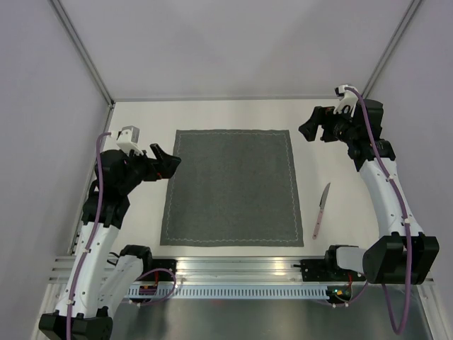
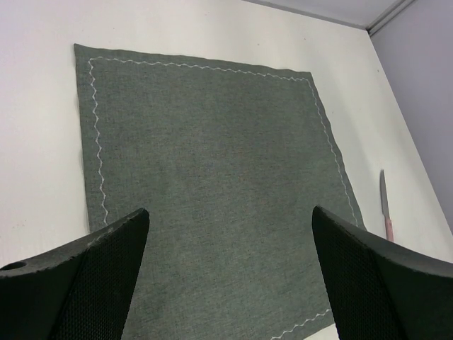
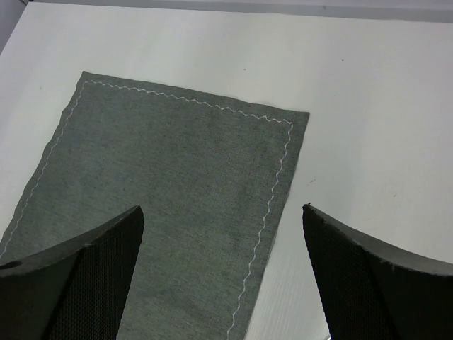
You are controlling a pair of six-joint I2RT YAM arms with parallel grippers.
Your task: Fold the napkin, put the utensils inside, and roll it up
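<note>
A dark grey napkin with pale stitching near its edges lies flat and unfolded on the white table. To its right is a single knife with a pink handle and its blade toward the back. My left gripper hangs above the napkin's left edge; its black fingers are spread wide with nothing between them. Off the napkin's back right corner, my right gripper is also open and empty. The left wrist view shows most of the napkin and the knife; the right wrist view shows the napkin's back part.
The white table is bare around the napkin except for the knife. Grey walls close in the back and sides, and a metal rail runs along the front edge. No other utensil is visible.
</note>
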